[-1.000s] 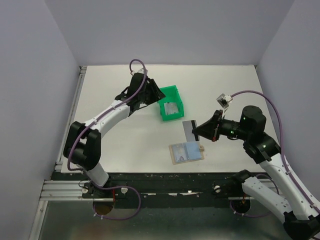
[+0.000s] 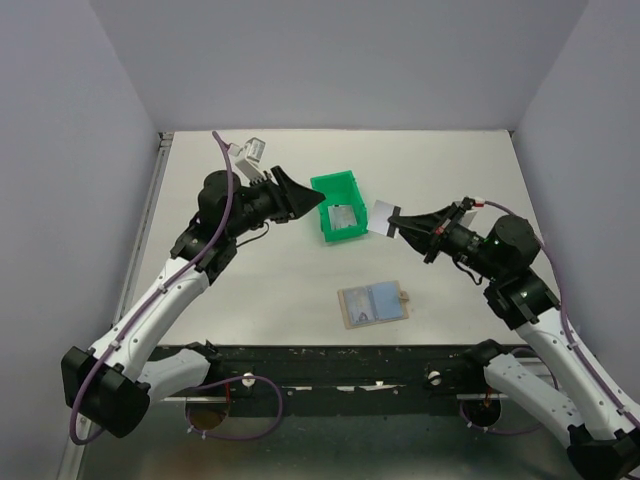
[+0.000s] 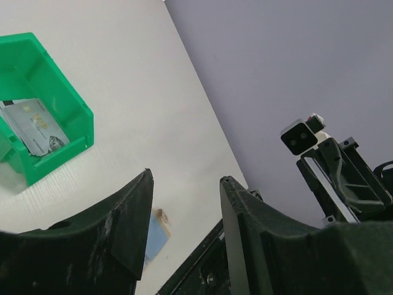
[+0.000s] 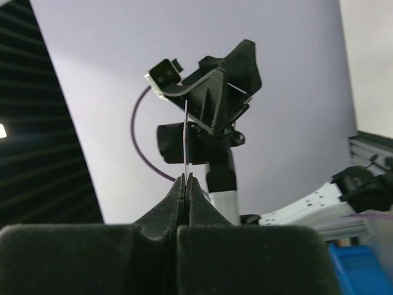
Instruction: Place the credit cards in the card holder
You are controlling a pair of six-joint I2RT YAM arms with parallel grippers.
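Note:
My right gripper is shut on a credit card, held up to the right of the green box; in the right wrist view the card appears edge-on between the fingertips. My left gripper is open and empty, over the table left of the green box, which holds more cards, also seen in the left wrist view. The flat card holder, with clear and blue pockets, lies near the front edge.
Bare white table surrounds the box and holder. Grey walls stand at the back and sides; the dark front rail runs below the table edge.
My left gripper has pulled back to the left from over the box. My right gripper has risen from near the holder toward the back, carrying the card.

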